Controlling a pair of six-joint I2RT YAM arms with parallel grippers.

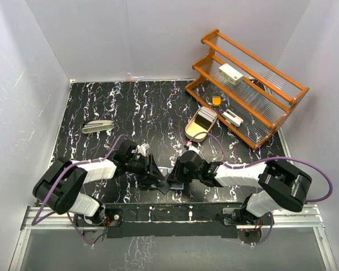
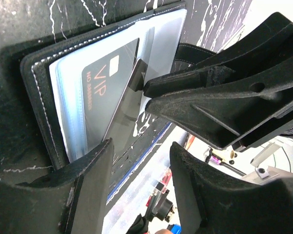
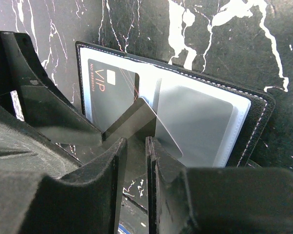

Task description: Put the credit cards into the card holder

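Observation:
The black card holder (image 2: 36,63) lies open on the marble table, with clear sleeves on its inner side. A grey VIP card (image 3: 105,95) is in one sleeve. A second dark card (image 3: 136,122) stands tilted over the middle of the holder, at an angle to the sleeves. My right gripper is at this card, its fingers part open with a narrow gap; how they touch the card is hard to see. My left gripper is wide open beside the VIP card's side, nothing held. In the other sleeve a grey rectangle (image 3: 200,122) shows; whether it is a card I cannot tell.
A wooden rack (image 1: 254,84) leans at the back right, with a yellow-edged device (image 1: 199,124) in front of it. A stapler-like object (image 1: 97,126) lies at the left. The middle and back left of the table are clear.

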